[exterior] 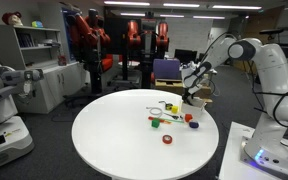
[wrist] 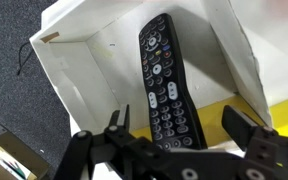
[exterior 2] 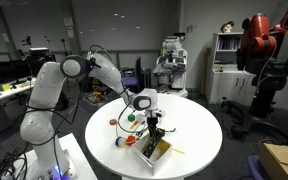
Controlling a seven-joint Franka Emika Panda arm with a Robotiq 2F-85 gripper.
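Note:
In the wrist view a black remote control [wrist: 164, 80] lies inside a white open box [wrist: 79, 50], partly over a yellow item [wrist: 212, 125] on the box floor. My gripper stands open over the remote's lower end, one finger [wrist: 114, 145] to its left and the other finger [wrist: 246, 130] to its right. Whether the fingers touch the remote I cannot tell. From the second exterior view, my gripper [exterior 2: 154, 135] reaches down at the box [exterior 2: 156, 158] near the table's edge.
Several small coloured objects, among them a red one [exterior: 167, 139] and a green one [exterior: 155, 123], lie on the round white table [exterior: 109, 125] beside the box. The table's left half is bare in the first exterior view.

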